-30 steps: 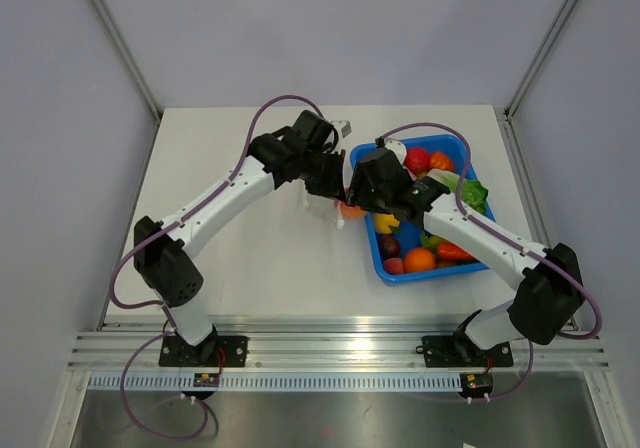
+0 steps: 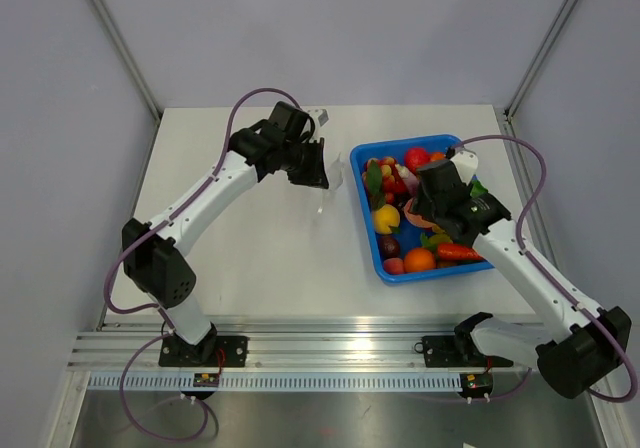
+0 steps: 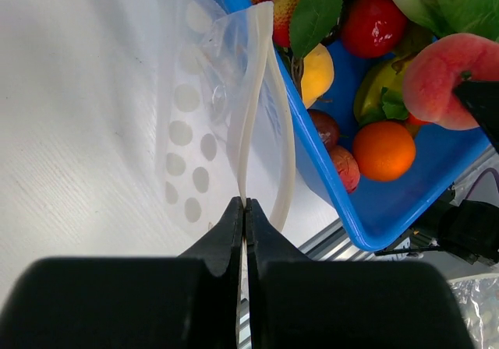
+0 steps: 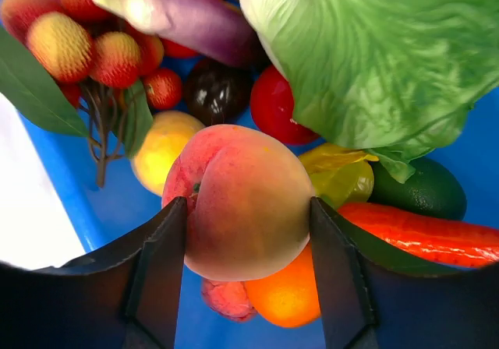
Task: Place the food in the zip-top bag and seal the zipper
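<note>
A clear zip top bag (image 3: 195,146) with a pale zipper edge hangs over the white table beside the bin. My left gripper is shut on that edge, holding the bag up. Over the blue bin my right gripper has a peach between its fingertips, touching both sides; in the left wrist view the peach (image 3: 448,80) hangs at the right above the other food.
The blue bin (image 2: 395,276) holds oranges (image 2: 420,259), lettuce, an eggplant, lychees, tomatoes and other produce. The table's left half (image 2: 190,248) is clear.
The right arm has carried the peach from beside the bag rightward over the bin. My left gripper has drawn back slightly to the left.
</note>
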